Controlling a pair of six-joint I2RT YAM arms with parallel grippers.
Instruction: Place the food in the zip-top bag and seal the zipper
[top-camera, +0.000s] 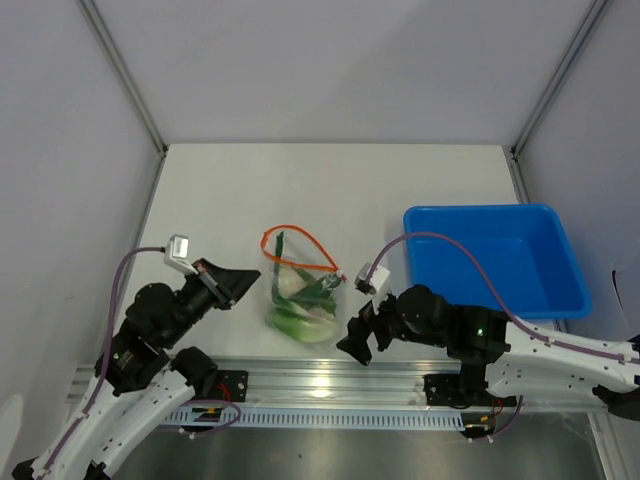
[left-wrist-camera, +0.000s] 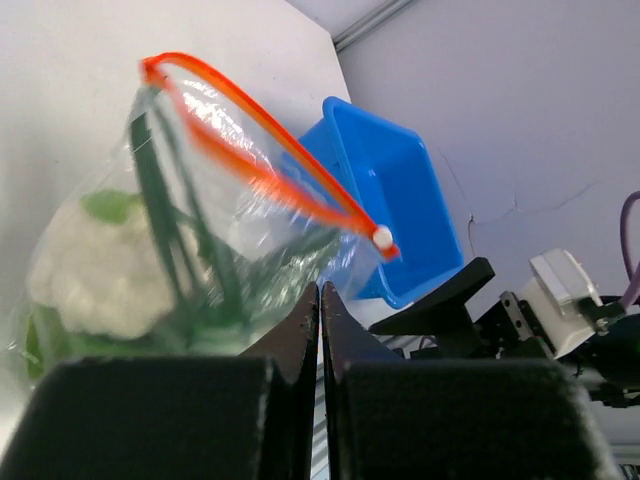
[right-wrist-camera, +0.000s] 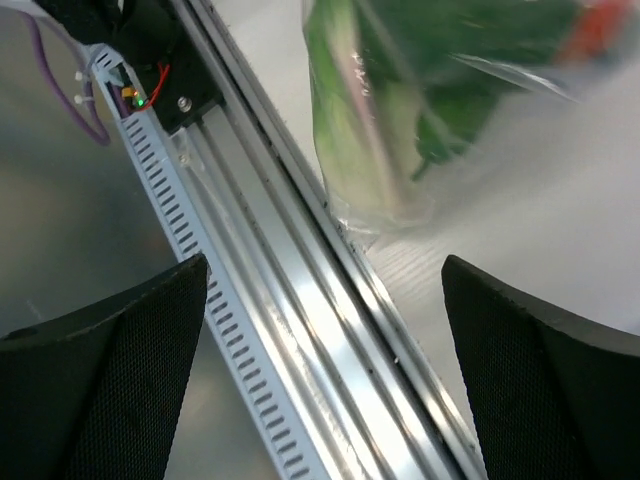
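A clear zip bag (top-camera: 303, 305) with an orange zipper (top-camera: 298, 262) is in the air, falling toward the white table, holding white cauliflower (left-wrist-camera: 123, 270) and green vegetables (right-wrist-camera: 365, 120). Its top stands loosely up; whether the zipper is sealed I cannot tell. My left gripper (top-camera: 239, 285) is left of the bag, shut, with nothing showing between its fingers. My right gripper (top-camera: 360, 338) is at the bag's lower right, near the table's front edge, open and empty; in the right wrist view the bag is just beyond its fingers (right-wrist-camera: 120, 370).
A blue bin (top-camera: 495, 255) sits at the right of the table. A metal rail (top-camera: 320, 370) runs along the front edge. The back and left of the table are clear.
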